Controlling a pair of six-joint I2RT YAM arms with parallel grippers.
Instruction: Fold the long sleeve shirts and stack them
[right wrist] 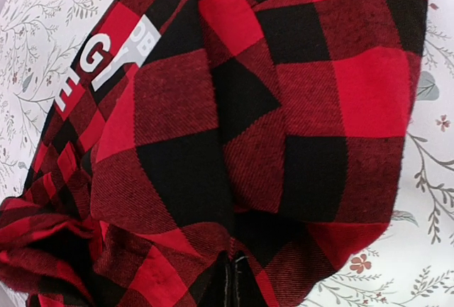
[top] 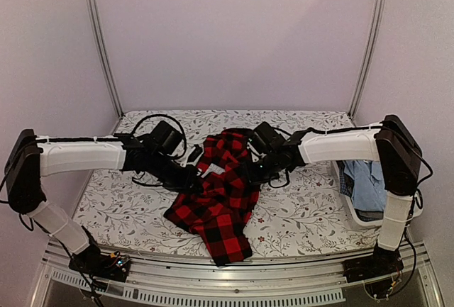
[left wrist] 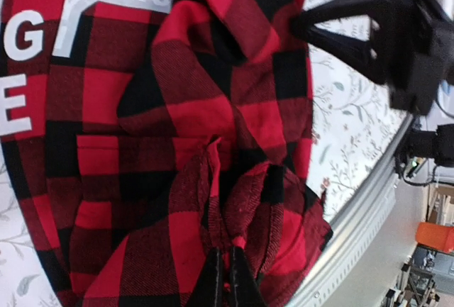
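A red-and-black checked shirt (top: 223, 215) with white lettering lies rumpled on the middle of the table, its lower end hanging near the front edge. Over its left part is my left gripper, fingers together, with ridges of cloth bunched up and running in between the fingertips. On the shirt's right side, my right gripper is shut on a fold of the fabric. Both sets of fingers sit low against the cloth, and from above the arms cover the exact places of contact.
A white basket (top: 352, 211) with blue clothes (top: 367, 183) stands at the table's right side. Patterned tabletop (top: 120, 215) lies bare to the left, and also to the right between shirt and basket. A metal rail (top: 213, 280) runs along the front.
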